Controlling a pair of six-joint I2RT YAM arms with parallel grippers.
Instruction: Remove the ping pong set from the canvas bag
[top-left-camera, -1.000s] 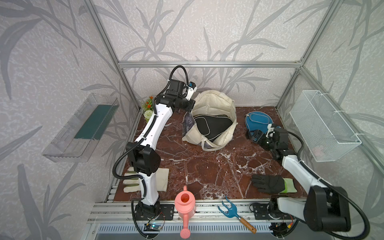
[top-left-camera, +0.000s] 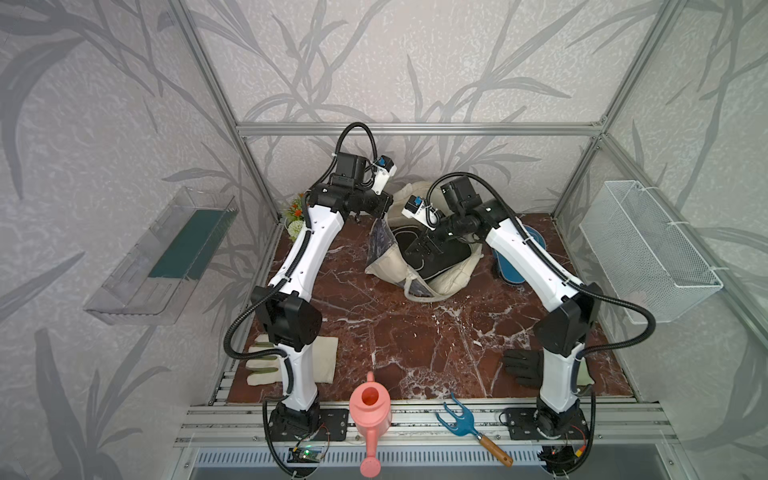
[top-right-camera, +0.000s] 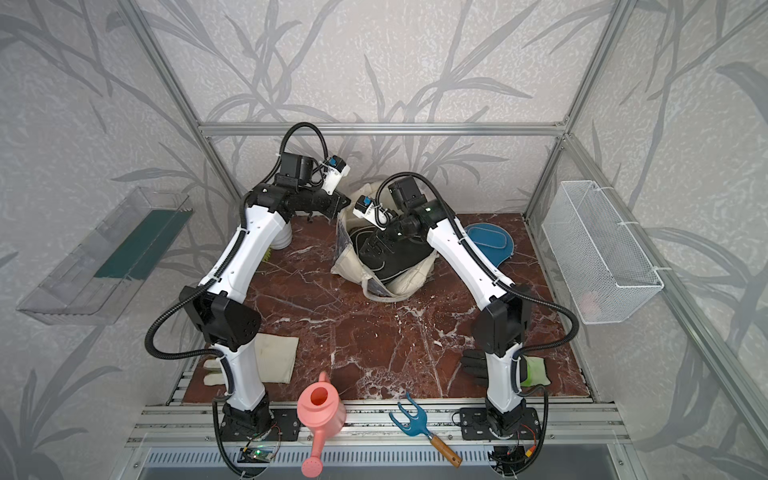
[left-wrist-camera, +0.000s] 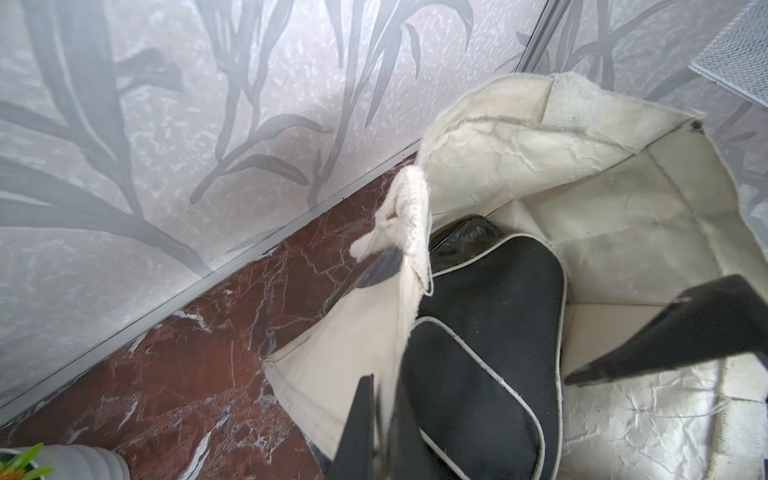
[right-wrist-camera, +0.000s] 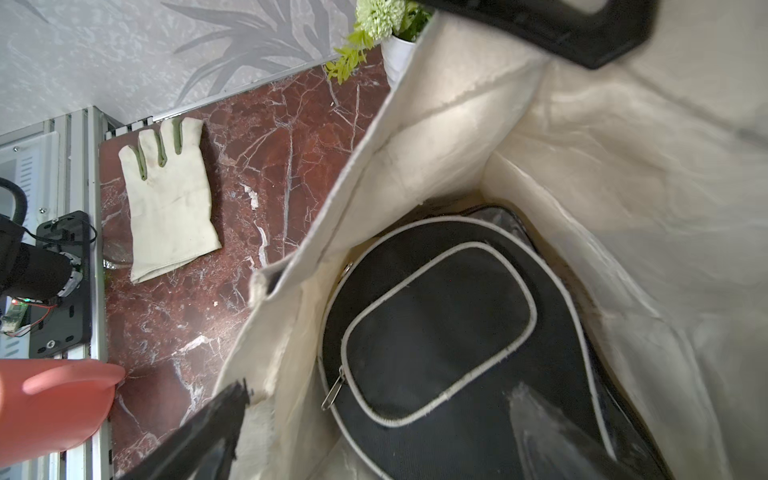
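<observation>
The cream canvas bag (top-left-camera: 392, 266) stands mouth-up at the back of the table. Inside lies a black ping pong case (right-wrist-camera: 440, 336) with white piping and a zipped front pocket; a glossy dark item (left-wrist-camera: 470, 240) shows behind it. My left gripper is shut on the bag's left rim, the cloth pinched between its fingers. Within the bag's mouth, my right gripper is open, its fingers spread over the black case with nothing gripped. A blue pouch (top-right-camera: 489, 242) lies right of the bag, partly behind the right arm in the top left view.
A potted plant (top-left-camera: 295, 229) stands left of the bag. A white glove lies front left, a dark glove (top-left-camera: 522, 366) front right. A pink watering can (top-left-camera: 369, 406) and blue hand fork (top-left-camera: 460, 419) sit along the front edge. The table's middle is clear.
My right gripper has swung from beside the blue pouch leftward to over the bag and into its mouth. The left gripper stays at the bag's rim, nearly still.
</observation>
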